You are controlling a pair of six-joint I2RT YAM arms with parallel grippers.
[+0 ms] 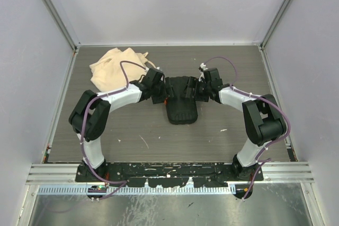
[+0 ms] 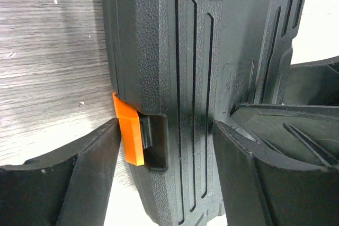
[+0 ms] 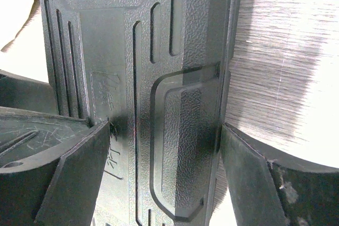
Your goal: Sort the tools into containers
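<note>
A black plastic case [image 1: 181, 111] lies mid-table with grooved lid and an orange latch [image 2: 128, 128] on its left side. My left gripper is part open over that side, one finger by the orange latch, the other on the lid. My right gripper is on the case's right half, part open, its fingertips against the lid and right side. In both wrist views the other gripper's black finger reaches in from the side. Whether either holds the case firmly is hard to tell.
A beige cloth bag [image 1: 111, 70] lies at the back left. The table [image 1: 137, 136] is bare in front and to the right. Walls enclose the sides and back.
</note>
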